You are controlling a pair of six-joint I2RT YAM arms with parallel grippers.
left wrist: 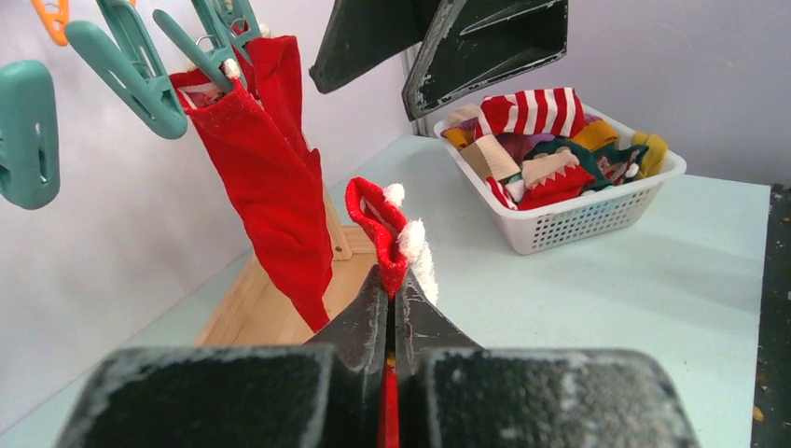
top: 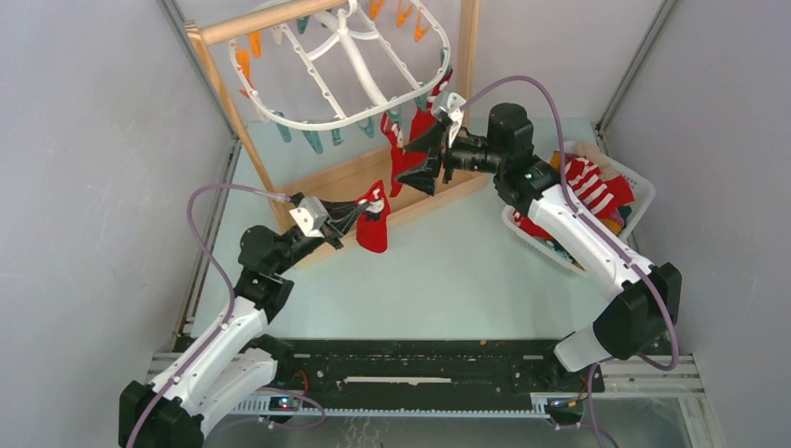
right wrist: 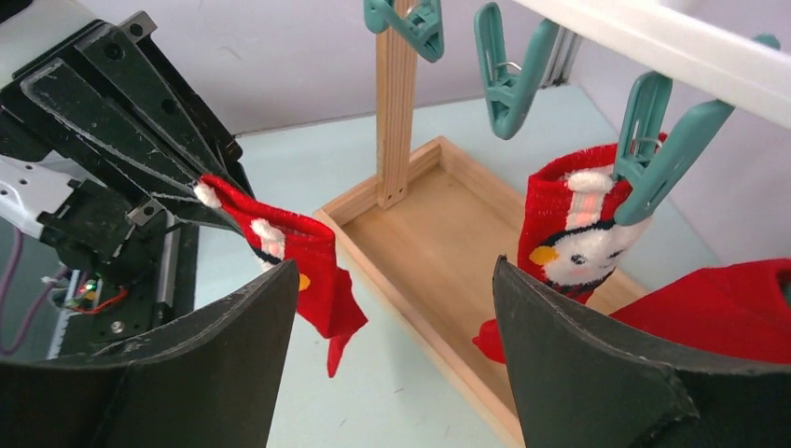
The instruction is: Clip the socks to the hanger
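Observation:
A red sock [top: 373, 233] with a white figure near its cuff hangs from my left gripper [top: 365, 206], which is shut on the cuff. In the left wrist view, that sock's red-and-white edge [left wrist: 381, 224] sticks up above the pinched fingertips. My right gripper stands open, nothing between its fingers, to the right of the held sock and close to the hanging ones. Another red penguin sock [right wrist: 571, 238] hangs from a teal clip [right wrist: 658, 149] of the white hanger [top: 308, 125]. An empty teal clip [right wrist: 511, 79] is beside it.
A white basket [top: 643, 191] of mixed socks stands at the back right. Below the hanger lies the wooden stand's base [right wrist: 438, 252]. Orange clips [top: 243, 65] line the hanger's left side. The table's front middle is bare.

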